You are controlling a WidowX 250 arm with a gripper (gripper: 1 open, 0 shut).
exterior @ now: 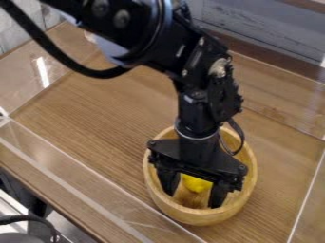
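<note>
My black gripper (pixel 193 183) reaches down from the top into a round, light wooden bowl (pixel 197 214) at the lower middle of the camera view. Its fingers stand open inside the bowl, one finger on either side of a small yellow object (pixel 197 184). The body of the gripper hides much of that object and the back of the bowl, so I cannot tell whether the fingers touch it.
The wooden tabletop (pixel 76 114) is clear to the left and right of the bowl. A pale wall runs along the back. Black cables show at the upper left and lower left, near the table's front edge.
</note>
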